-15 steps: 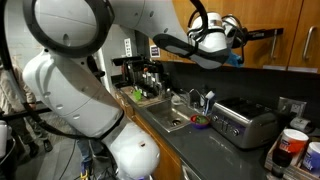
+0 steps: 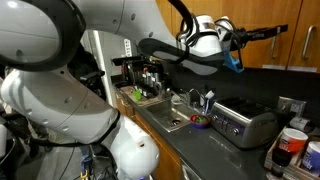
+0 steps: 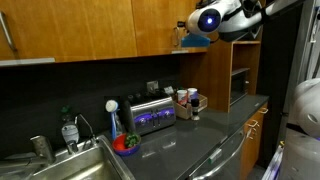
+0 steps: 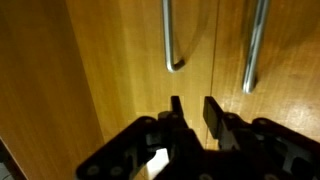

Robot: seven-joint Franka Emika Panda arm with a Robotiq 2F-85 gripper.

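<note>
Two upright bar handles are mounted on the wooden cabinet doors: the left handle (image 4: 170,38) and the right handle (image 4: 256,48) in the wrist view. My gripper points at the door face, its dark fingers reaching up from the bottom edge. A narrow gap with bare wood behind it shows between the fingertips, below the handles' lower ends. Whether anything is pinched deeper between the fingers is hidden. In exterior view 1 the gripper (image 2: 282,30) hangs close to the upper cabinet doors (image 2: 262,15), high above the counter.
Beneath the cabinets stands a silver toaster (image 2: 240,122) on the dark counter (image 2: 215,155). Cups (image 2: 290,142) crowd the counter's right end, and a red bowl (image 3: 126,144) sits by the sink (image 3: 85,165). Bare counter lies in front of the toaster.
In exterior view 1 the forearm and wrist have dropped lower and tilted, swinging left. The gripper end has shifted slightly and still stays by the cabinet doors. Counter objects look unmoved.
</note>
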